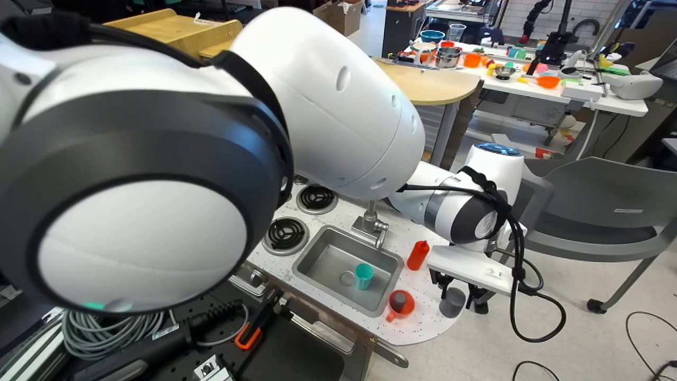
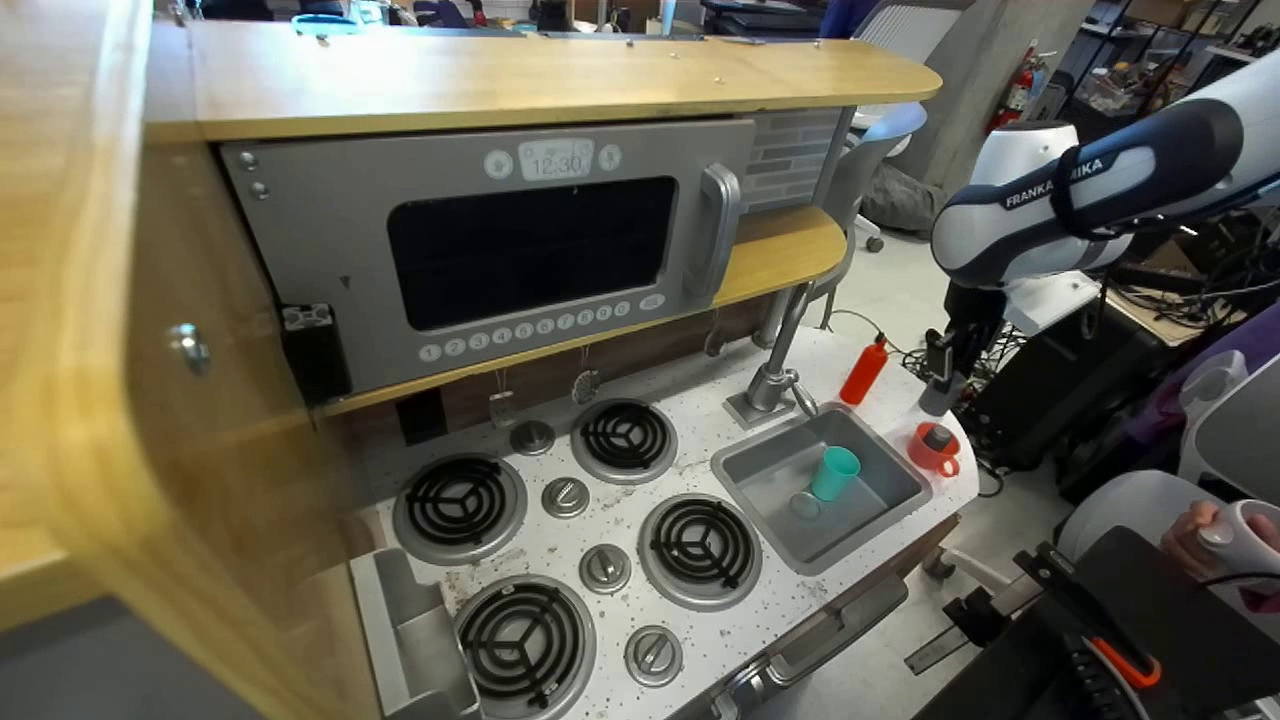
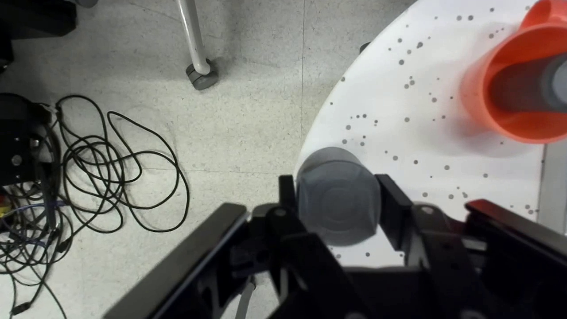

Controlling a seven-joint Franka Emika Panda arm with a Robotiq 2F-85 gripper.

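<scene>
A grey cup (image 3: 340,202) is between the fingers of my gripper in the wrist view, at the rounded end of the white counter (image 3: 420,154). The gripper is partly open, with a narrow space beside the cup. From exterior view 1, the cup (image 1: 452,302) appears upright at the counter's edge, below the gripper (image 1: 455,293). In exterior view 2 the gripper (image 2: 944,370) partly hides it. Whether its base bears fully on the counter is hard to see.
Near the cup stands an orange-red mug (image 1: 401,305) with a dark grey object inside. A red bottle (image 1: 418,255) stands behind it. A teal cup (image 1: 363,276) sits in the sink (image 1: 317,270). Past the counter's rounded edge is open floor.
</scene>
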